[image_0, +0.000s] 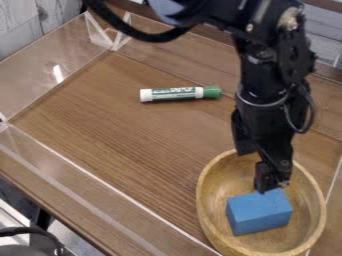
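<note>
A blue block (259, 214) lies in a round wooden bowl (214, 224) at the lower right. My black gripper (265, 172) hangs over the back part of the bowl, above and behind the block, apart from it. Its fingers point down and look open, with nothing seen held between them, though the dark parts overlap.
A white and green tube (179, 93) lies on the wooden table (100, 140) toward the back. The table's left half is clear, with a raised clear edge along the left and a dark cable at the lower left.
</note>
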